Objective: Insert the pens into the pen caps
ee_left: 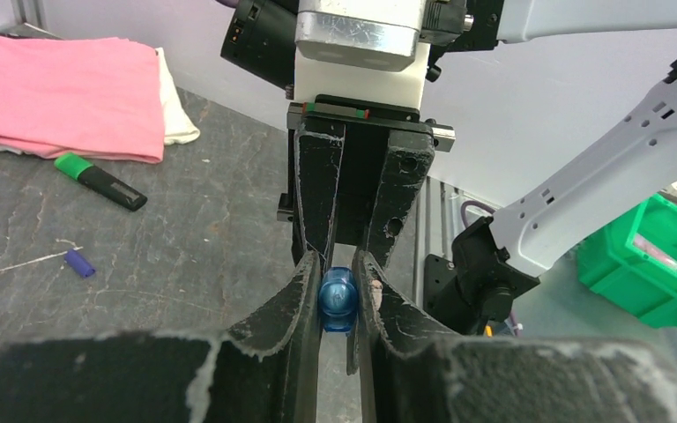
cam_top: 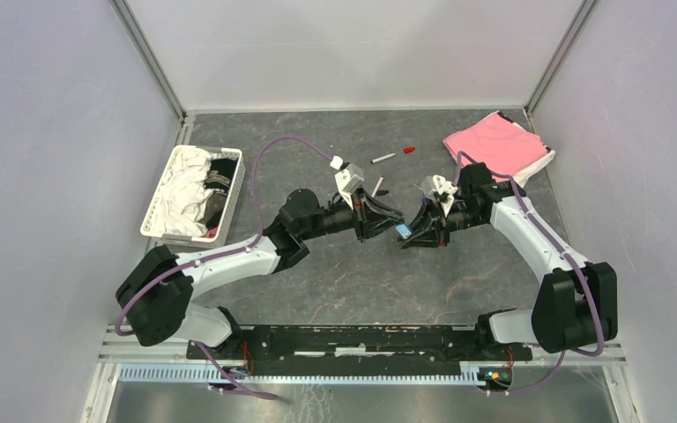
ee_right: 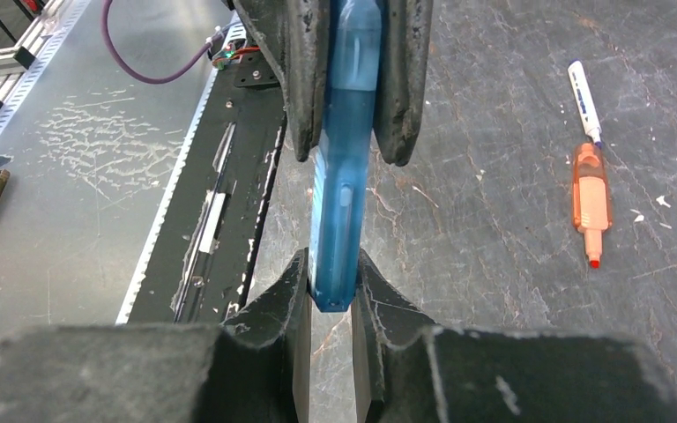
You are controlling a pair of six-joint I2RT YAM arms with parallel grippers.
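A translucent blue pen (ee_right: 344,220) spans my two grippers above the mat's middle. My left gripper is shut on one end; my right gripper is shut on the other. Whether cap and body are fully joined I cannot tell. On the mat lie an orange marker (ee_right: 591,198), a white marker (ee_right: 584,97), a green-capped black marker (ee_left: 106,185), a small blue cap (ee_left: 79,262) and a red piece (cam_top: 409,149).
A white basket (cam_top: 154,198) of cloths stands at the left. Pink and white cloths (cam_top: 489,141) lie at the back right. The front of the mat is clear.
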